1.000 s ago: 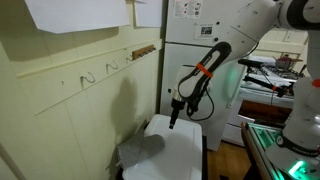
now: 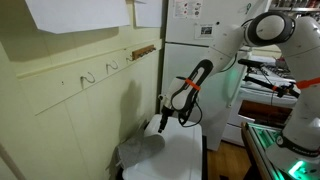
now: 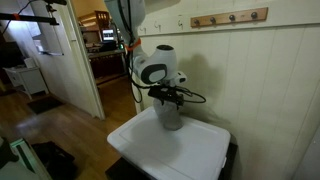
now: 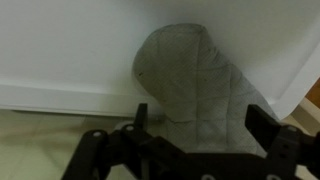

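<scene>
A grey quilted cloth piece (image 4: 197, 84), rounded at one end like a mitt or pot holder, lies at the edge of the white tabletop (image 2: 178, 152). In exterior view 1 the grey cloth (image 2: 141, 150) is at the wall side, partly past the table's edge. My gripper is open above it, its dark fingers (image 4: 264, 126) spread wide with nothing held. From the other side, the gripper (image 3: 177, 97) hangs over the cloth (image 3: 168, 118), apparently clear of it. The cloth's lower part is covered by the gripper in the wrist view.
Several hooks line the wooden rail (image 3: 232, 18) on the wall beside the table; bare ones (image 2: 112, 66) show in exterior view 1. A white fridge (image 2: 190, 65) stands behind the arm. Much of the tabletop is clear.
The arm and gripper have shifted toward the wall and the grey cloth, to the left in exterior view 1. The cloth lies where it was.
</scene>
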